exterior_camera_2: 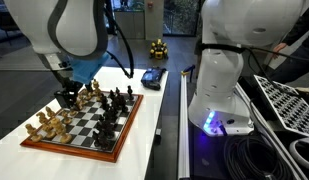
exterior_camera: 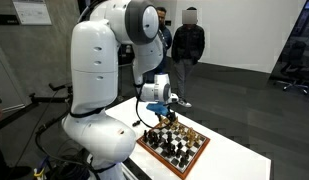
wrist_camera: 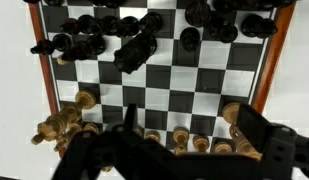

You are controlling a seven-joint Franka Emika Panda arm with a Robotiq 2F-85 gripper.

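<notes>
A wooden chessboard (exterior_camera: 201, 149) with a brown rim lies on the white table, set with dark and light pieces. My gripper is open above the light side of the board; its two dark fingers stand wide apart at the bottom of the wrist view, with nothing held between them. Below and between them are several light pieces (wrist_camera: 181, 134). Dark pieces (wrist_camera: 92, 46) fill the upper part of that view, and one larger dark piece (wrist_camera: 136, 52) stands forward of them. In exterior view 2 the gripper (exterior_camera_2: 68, 98) is low over the light pieces, partly hidden among them.
A small black object (exterior_camera_2: 152, 77) rests on the table beyond the board. Bare white table (exterior_camera: 234, 153) lies to the board's right in exterior view 1. A black-and-white patterned panel (exterior_camera_2: 289, 101) stands off to the side, apart from the chessboard. Two people are in the background.
</notes>
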